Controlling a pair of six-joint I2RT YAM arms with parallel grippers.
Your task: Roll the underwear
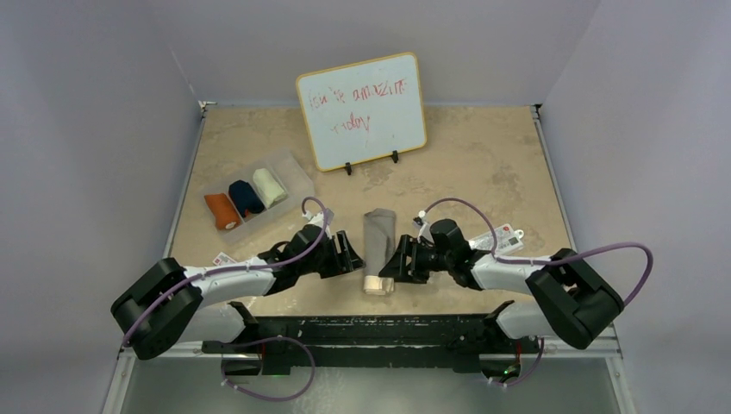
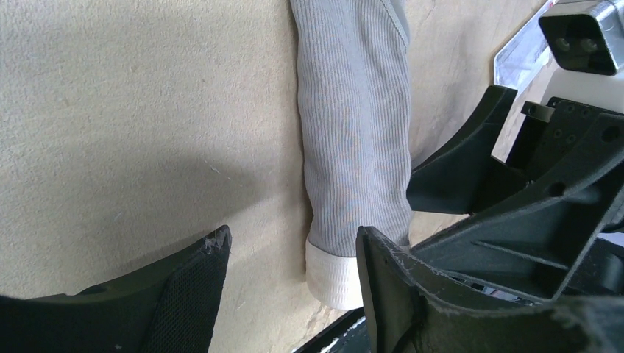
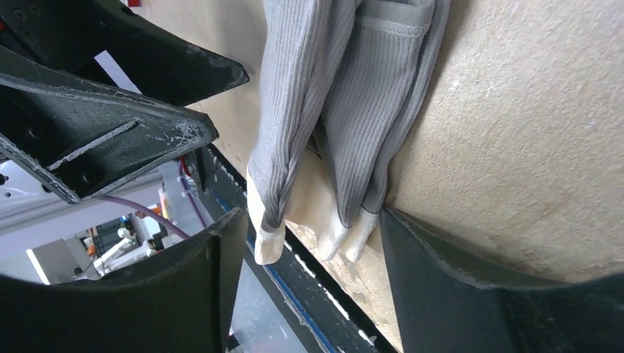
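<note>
Grey ribbed underwear (image 1: 379, 233) with a cream waistband (image 2: 331, 268) lies folded into a long strip between the grippers, waistband toward the front edge. My left gripper (image 1: 351, 259) is open just left of it. My right gripper (image 1: 398, 263) is open at its right side near the waistband end; in the right wrist view the cream folded edges (image 3: 268, 243) lie between its fingertips, which are low at the table.
A clear divided box (image 1: 297, 185) at the back left holds orange, navy and cream rolled garments. A whiteboard (image 1: 362, 116) stands at the back. White cards lie at both sides. The back right is clear.
</note>
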